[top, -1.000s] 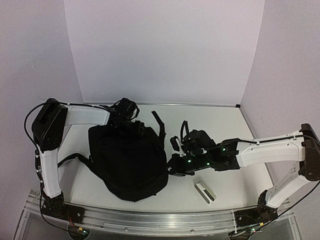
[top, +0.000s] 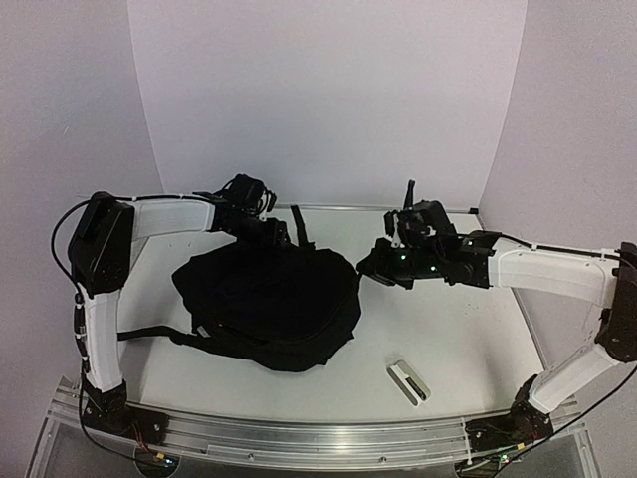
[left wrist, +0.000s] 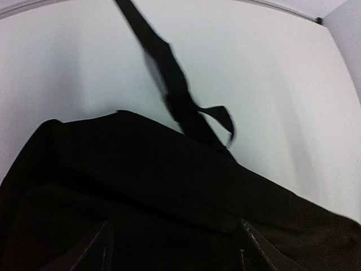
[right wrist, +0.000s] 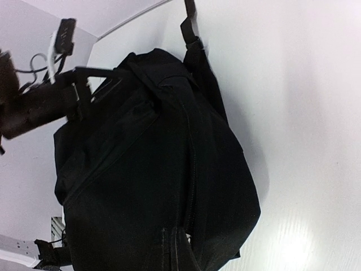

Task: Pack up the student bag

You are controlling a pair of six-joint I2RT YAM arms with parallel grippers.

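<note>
The black bag (top: 264, 299) lies on the left and middle of the table, its right side drawn out to my right gripper (top: 362, 268). In the right wrist view that gripper's fingers (right wrist: 166, 248) are close together at the bag's edge, shut on its fabric. A small light bit shows beside them. My left gripper (top: 283, 235) is over the bag's far edge. In the left wrist view its fingers (left wrist: 97, 248) stand wide apart above dark cloth. The bag's opening and inside cannot be made out.
A black strap (left wrist: 169, 68) runs from the bag's far edge toward the back. Another strap (top: 154, 332) stretches to the left. A small white and grey case (top: 408, 382) lies at the front right. The right side of the table is clear but for the case.
My right gripper has moved right and toward the back. The bag's right side has gone with it, turning the bag and lifting its front edge toward the back. The left gripper has shifted slightly.
</note>
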